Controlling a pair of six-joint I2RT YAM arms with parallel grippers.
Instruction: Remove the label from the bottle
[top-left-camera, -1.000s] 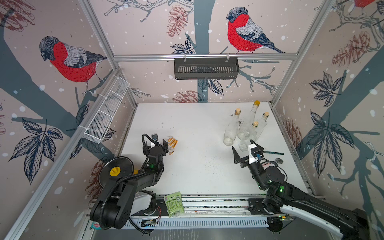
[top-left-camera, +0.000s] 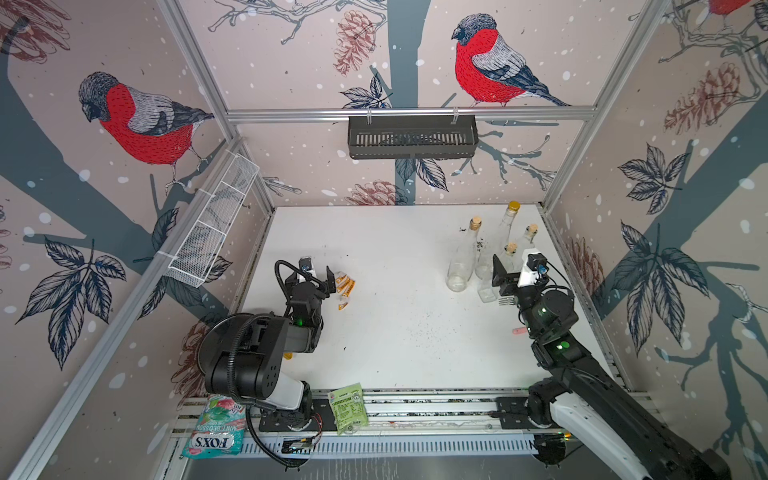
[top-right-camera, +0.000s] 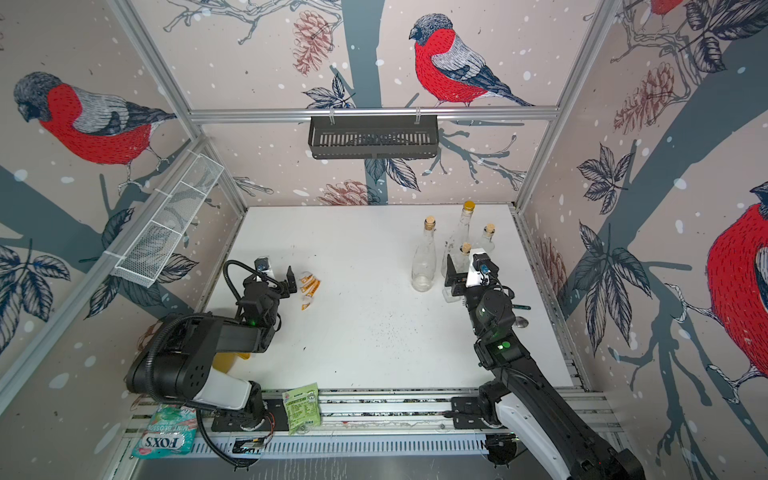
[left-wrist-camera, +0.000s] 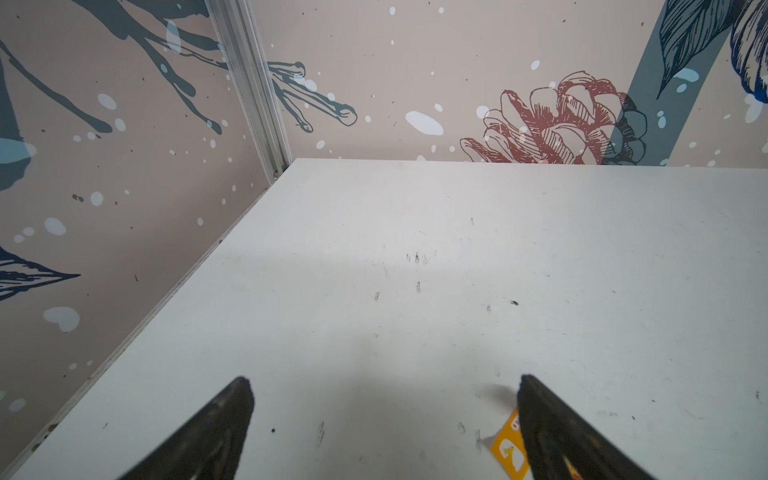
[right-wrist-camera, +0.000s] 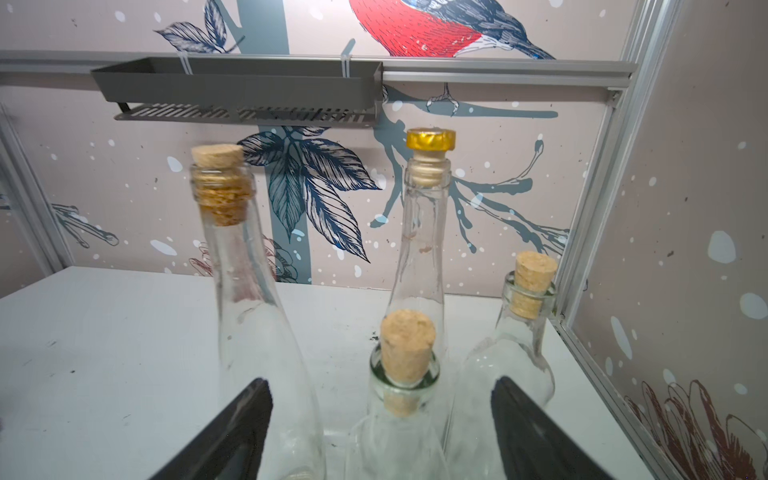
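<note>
Several clear glass bottles stand at the back right: a tall corked one (right-wrist-camera: 264, 336), one with a yellow cap (right-wrist-camera: 420, 240), and two shorter corked ones (right-wrist-camera: 400, 432) (right-wrist-camera: 512, 368). No label is clearly visible on them. My right gripper is right before the small front bottle, fingers apart with nothing gripped. My left gripper stands open low over the left of the table, beside an orange-and-white wrapper (top-left-camera: 344, 288).
A dark shelf (top-left-camera: 412, 140) hangs on the back rail and a white wire basket (top-left-camera: 212, 220) on the left. A green packet (top-left-camera: 348, 408) lies at the front edge. The table's centre is clear; cutlery lies beside the right arm.
My right gripper has moved up and toward the back right, to the bottles. The left arm's rear body has shifted, while its gripper has stayed near the wrapper.
</note>
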